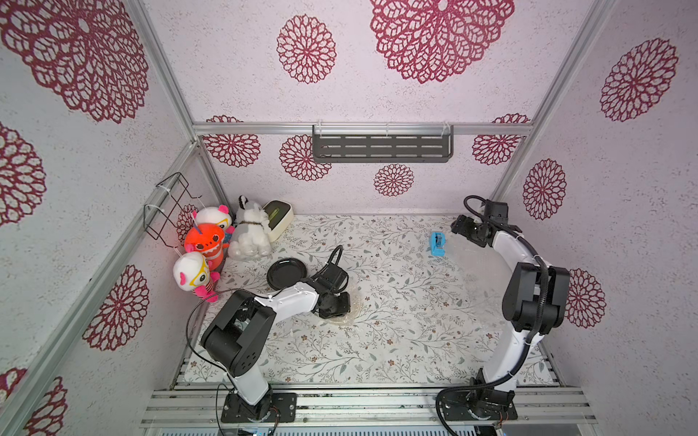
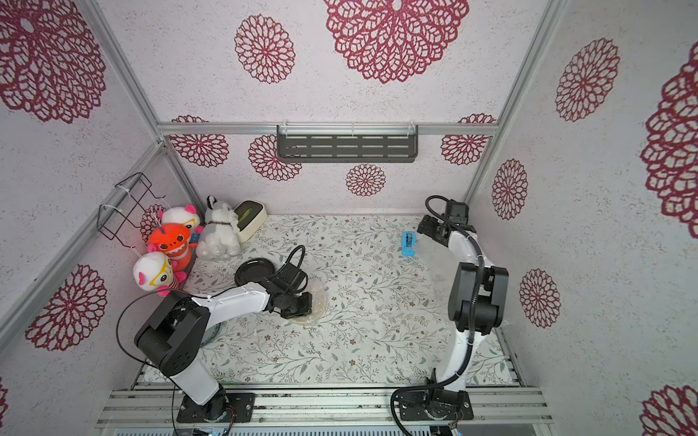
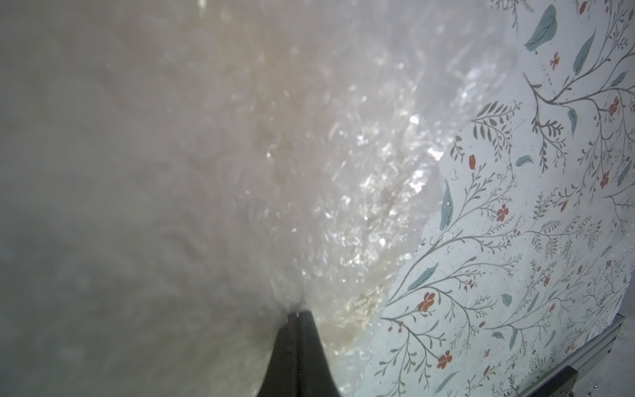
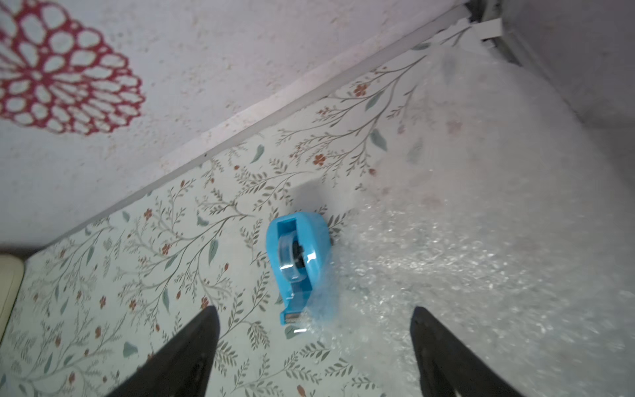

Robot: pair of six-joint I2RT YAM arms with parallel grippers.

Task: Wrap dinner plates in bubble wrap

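Note:
A wrapped bundle of bubble wrap fills much of the left wrist view; whatever lies inside is too veiled to make out. My left gripper is shut with its tips down against that bundle, and no wrap clearly shows between them. Over at the back right, my right gripper stands open and empty. Below its spread fingers, a clear bubble wrap sheet reaches to the blue tape dispenser, its edge overlapping the dispenser's side. A black plate lies bare behind the left arm.
Plush toys and a white-and-black box crowd the back left corner. A grey shelf hangs on the back wall. Mid-table, between the two arms, the patterned surface is free.

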